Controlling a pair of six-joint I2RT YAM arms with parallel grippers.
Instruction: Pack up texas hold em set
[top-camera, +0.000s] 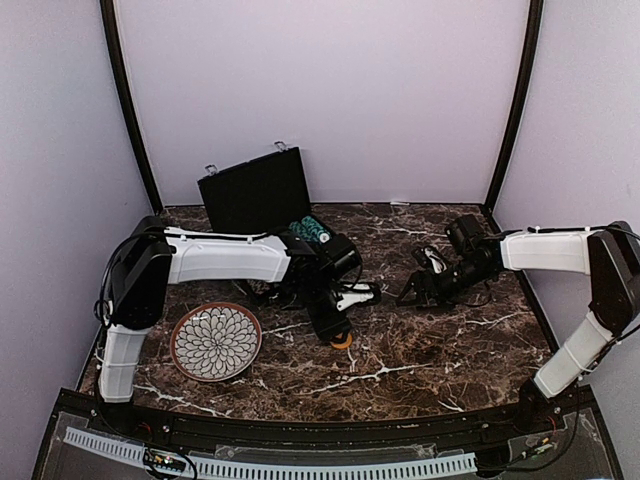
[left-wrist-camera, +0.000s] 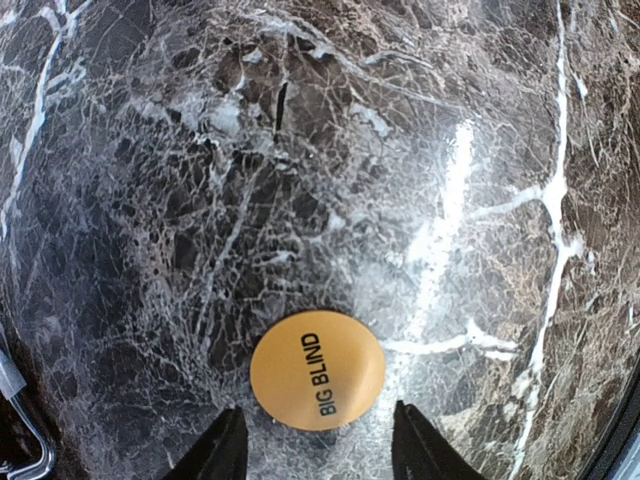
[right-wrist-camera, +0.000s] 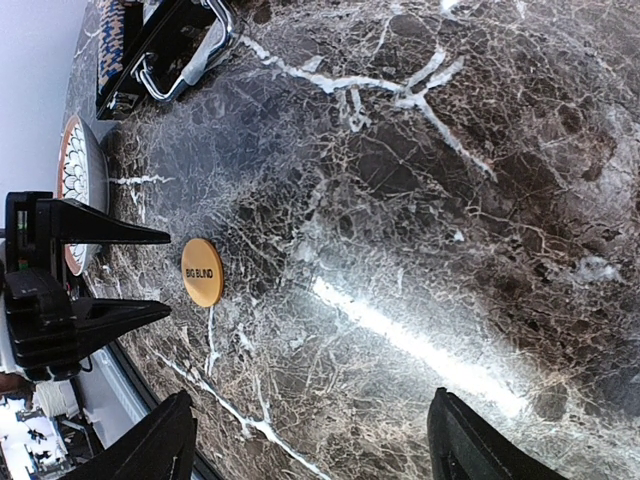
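The orange Big Blind button (left-wrist-camera: 318, 370) lies flat on the marble table, its lettering facing up. In the right wrist view, the same button (right-wrist-camera: 203, 272) is just beyond the fingertips of my left gripper, outside them. Those two fingers are parted by a gap with nothing held in it. From the top view, the left arm hides part of the button (top-camera: 342, 341). My right gripper is wide apart over bare table, away from the button and empty.
A black case (top-camera: 255, 190) with a raised lid stands at the back left, green patterned items (top-camera: 312, 230) at its right end, partly behind the left arm. Left front holds a white patterned bowl (top-camera: 216, 342). Table to the right of the button is clear.
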